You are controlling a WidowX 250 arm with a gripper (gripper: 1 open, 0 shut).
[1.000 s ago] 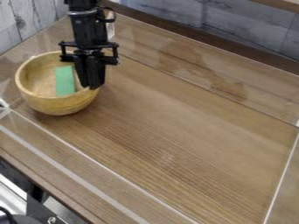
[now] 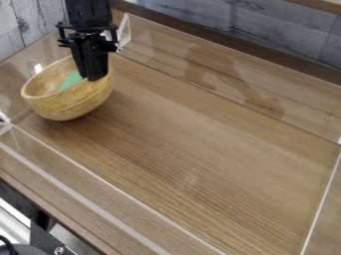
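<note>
A yellow wooden bowl (image 2: 54, 106) sits at the left edge of the wooden table, with a green item (image 2: 71, 81) inside it. My black gripper (image 2: 90, 74) reaches down from the top over the bowl's back right part, at the bowl's rim. The fingertips are small and dark, and I cannot tell whether they are shut on the item.
The wooden table (image 2: 213, 149) is bare to the right and front of the bowl. A dark gap and cables show beyond the table's front left edge. A wall lies behind at the top right.
My gripper has moved left, further over the bowl, and now covers more of the green item. The bowl looks slightly shifted or turned.
</note>
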